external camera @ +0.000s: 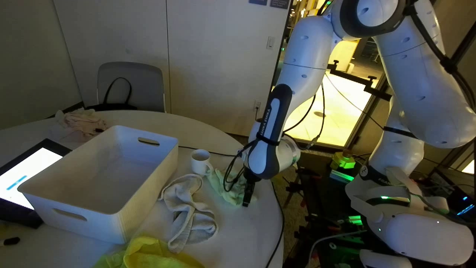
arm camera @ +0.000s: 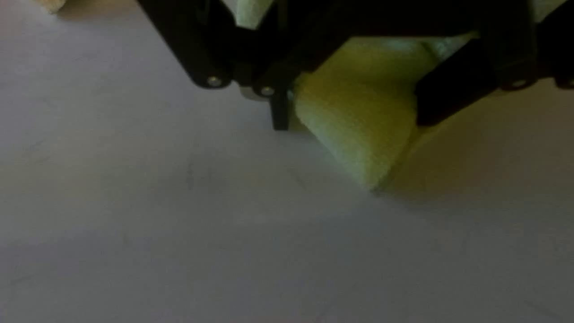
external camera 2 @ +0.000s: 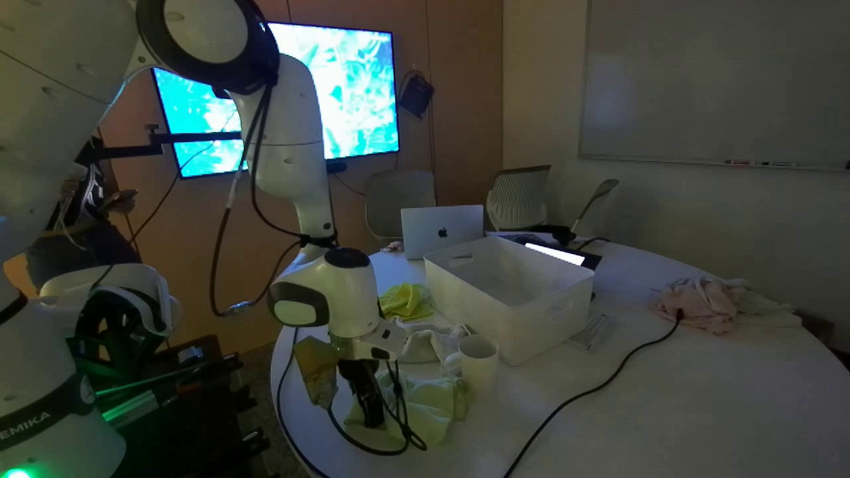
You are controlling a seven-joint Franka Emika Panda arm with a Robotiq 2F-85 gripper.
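Note:
A pale green-yellow cloth (external camera: 221,185) lies crumpled on the white table beside the mug. My gripper (external camera: 246,204) points down at the cloth's near-right edge, low over the table. In the wrist view, a pointed fold of the cloth (arm camera: 366,118) sits between the spread fingers of my gripper. A gap shows at the left finger's tip, so the fingers stand part open around the fold. From the other side, the dark gripper (external camera 2: 370,418) is in front of the cloth (external camera 2: 434,406), partly hiding it.
A white mug (external camera: 201,161) stands just behind the cloth. An empty white bin (external camera: 120,214), a grey cloth (external camera: 192,219) and a yellow cloth (external camera: 149,254) lie to the left. A black cable (external camera 2: 590,392) crosses the table. Bare table lies toward the front right edge.

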